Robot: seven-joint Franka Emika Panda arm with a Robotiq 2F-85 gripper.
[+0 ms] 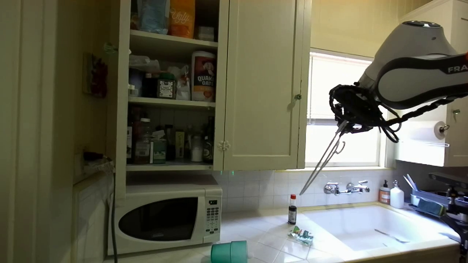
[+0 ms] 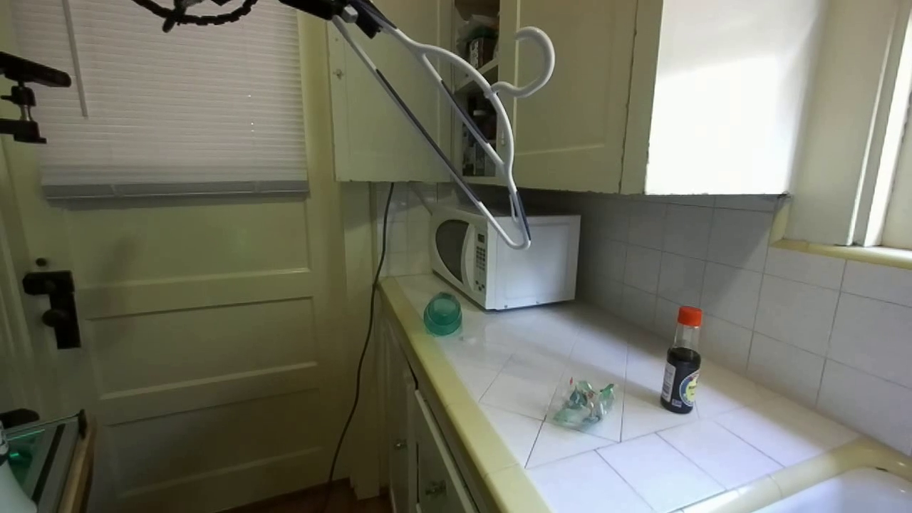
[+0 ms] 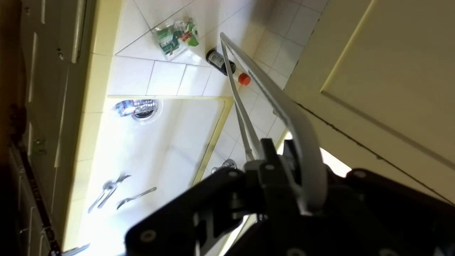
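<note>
A pale clothes hanger with dark strips (image 2: 466, 68) is clamped near one end in my gripper (image 1: 344, 127), which is shut on it. From the gripper it slopes down and to the left in exterior view 1, its free end over the counter near the red-capped bottle (image 1: 292, 210). Its hook shows clearly in exterior view 2. Seen from the wrist, the hanger (image 3: 281, 102) runs away from the black fingers (image 3: 273, 170) and partly covers the dark bottle from that angle. Nothing visibly touches its free end.
On the counter are a green cup (image 1: 229, 252) on its side and a crumpled plastic packet (image 2: 583, 403). A white microwave (image 1: 164, 219) stands under the open cupboard. The sink (image 3: 149, 145) holds some cutlery. A closed cabinet door (image 1: 263, 79) borders the window.
</note>
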